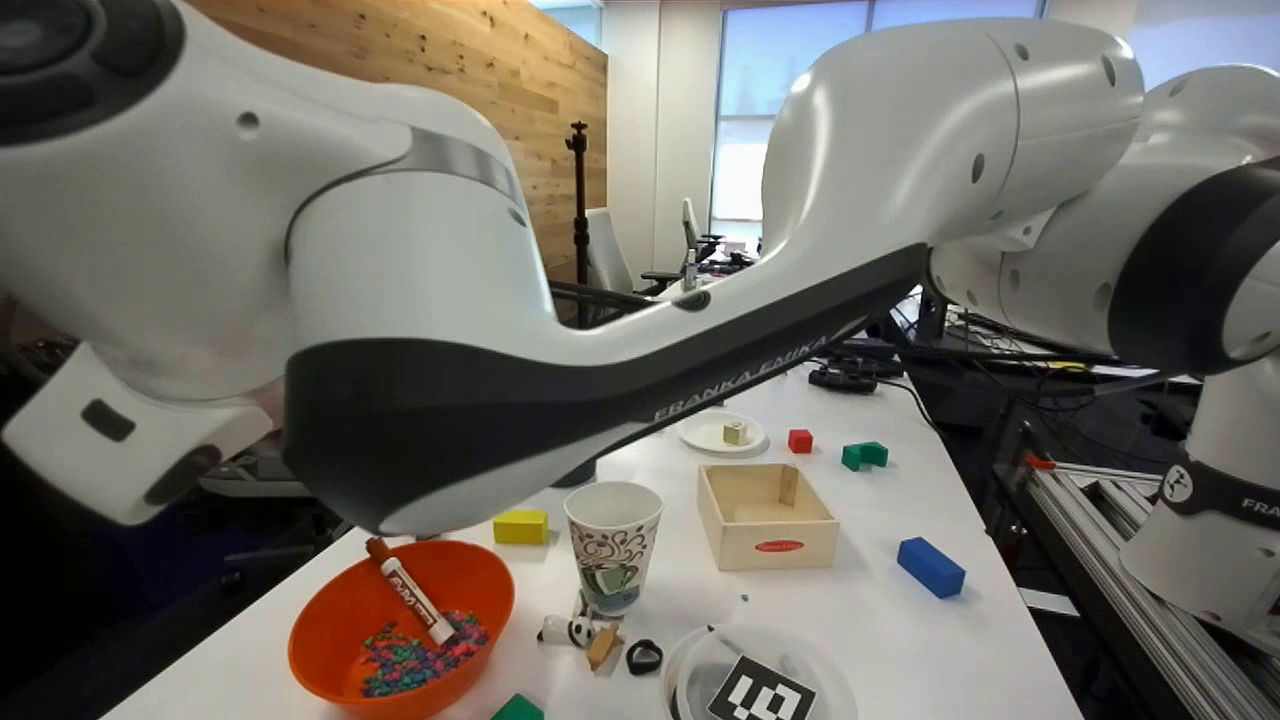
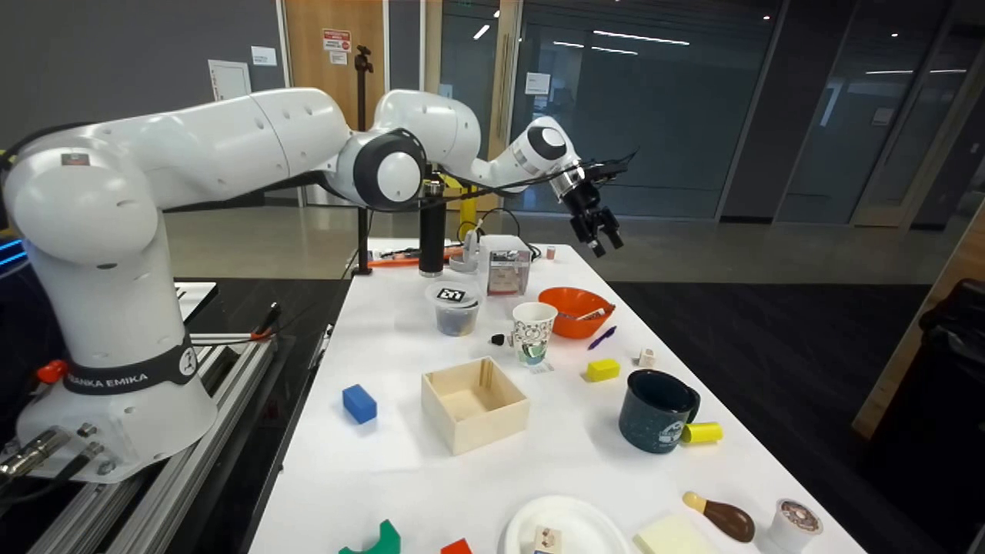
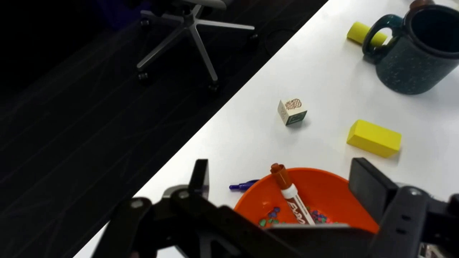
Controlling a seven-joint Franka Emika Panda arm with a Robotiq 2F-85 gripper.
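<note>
My gripper hangs in the air past the table's far right edge, tilted down, well above the surface. In the wrist view its dark fingers stand wide apart with nothing held between them; the gripper is open. Beyond the fingertips appears the orange bowl, holding small coloured pieces. A brown-capped marker leans inside this bowl, its cap resting over the rim. Beside the bowl lies a purple pen, partly hidden by the bowl in the wrist view.
Near the bowl are a yellow block, a small printed cube and a patterned paper cup. A dark mug, a wooden box and a lidded tub also stand here. Clear table surrounds the blue block.
</note>
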